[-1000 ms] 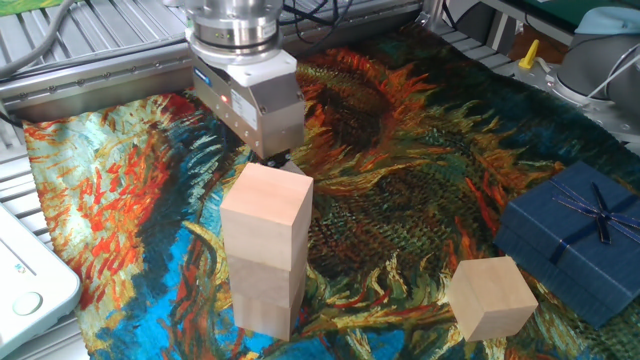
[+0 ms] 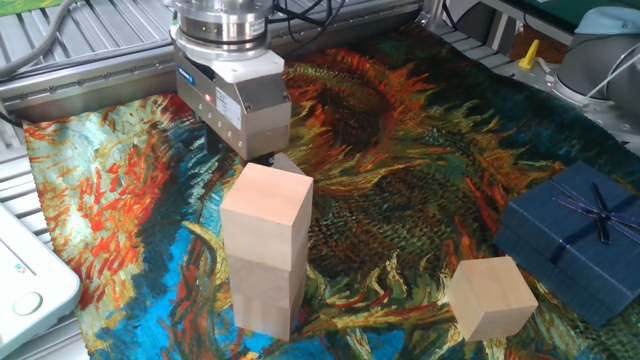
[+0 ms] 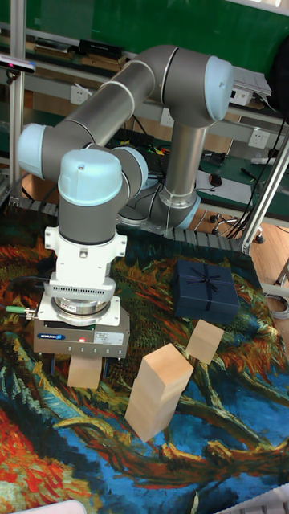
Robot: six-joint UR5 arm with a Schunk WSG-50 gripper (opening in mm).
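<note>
My gripper [image 3: 77, 373] points down with its fingers [image 3: 105, 370] spread wide. In exterior view 3 a wooden block [image 3: 83, 373] shows below the gripper body, between the two fingers in that line of sight. Only a small grey corner of this block [image 2: 292, 166] shows in exterior view 2, behind a stack, and the gripper is to its left there. The stack of wooden blocks [image 2: 265, 235] stands upright, nearer the camera. A separate wooden block [image 2: 492, 300] rests on the cloth to the right. Whether the fingers touch the block below them, I cannot tell.
A dark blue gift box [image 2: 580, 235] with a ribbon lies at the right. The patterned cloth [image 2: 400, 215] has a wooden block on it between stack and box. A white device [image 2: 30, 275] occupies the left edge, and a metal rail [image 2: 90, 75] runs along the back.
In exterior view 2 my gripper has shifted left, away from the grey corner of the block behind the stack. The blocks and the box have stayed put.
</note>
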